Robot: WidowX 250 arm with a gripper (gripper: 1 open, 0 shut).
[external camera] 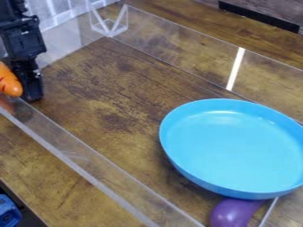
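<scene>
The black gripper (24, 71) is at the far left edge, low beside an orange carrot (9, 82), which is partly cut off by the frame edge. Whether the fingers touch or hold the carrot cannot be made out. A large blue plate (231, 146) lies on the wooden surface at the right.
A purple eggplant (233, 212) lies below the plate. Clear plastic walls (89, 168) border the work area. A blue object (6, 213) sits at the lower left. The middle of the wooden floor is clear.
</scene>
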